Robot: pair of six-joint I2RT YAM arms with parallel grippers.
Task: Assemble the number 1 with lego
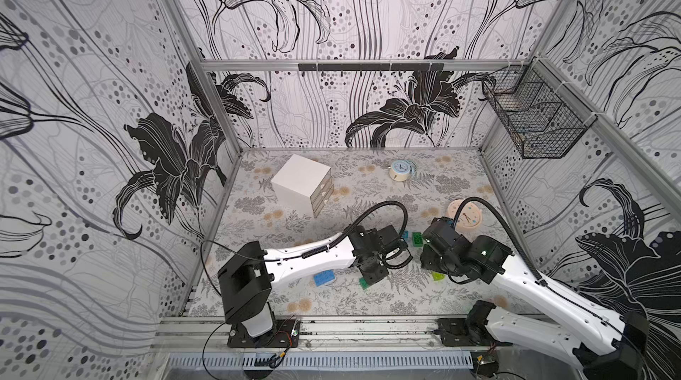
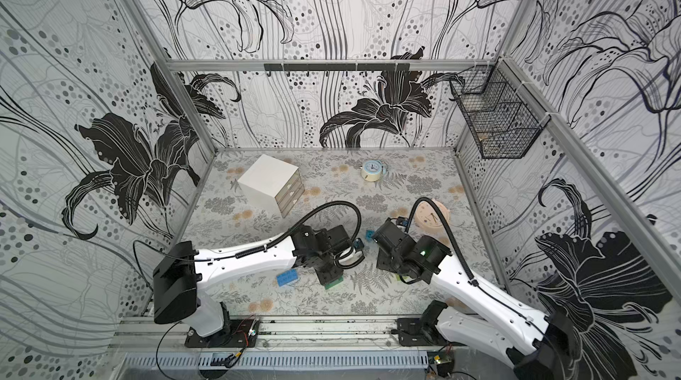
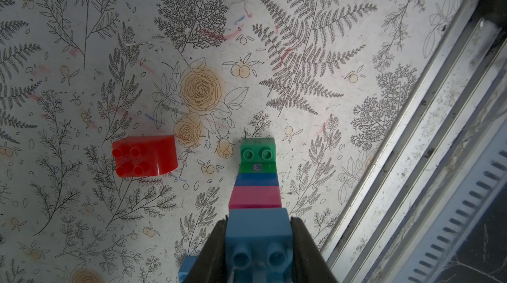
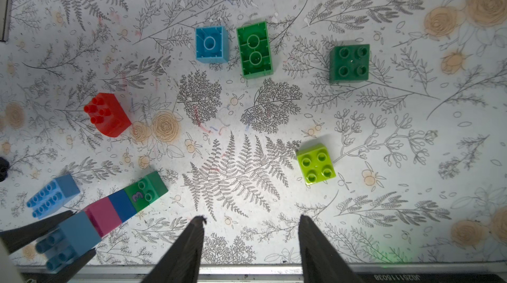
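My left gripper is shut on a light blue brick (image 3: 257, 219), the top of a stack with pink (image 3: 254, 194), dark blue (image 3: 256, 179) and green (image 3: 257, 156) bricks. My right gripper is part open over the table, empty, to the right of that stack. A lime brick (image 4: 315, 163) lies above it in the right wrist view, with a dark green brick (image 4: 349, 62), a green brick (image 4: 254, 49) and a cyan brick (image 4: 211, 44) farther up. A red brick (image 4: 107, 114) and another blue brick (image 4: 52, 194) lie near the stack.
A white drawer box (image 1: 299, 180) stands at the back left, a clock (image 1: 399, 170) at the back. A round peach object (image 1: 469, 217) lies at the right. A wire basket (image 1: 539, 117) hangs on the right wall. The front rail edges the table.
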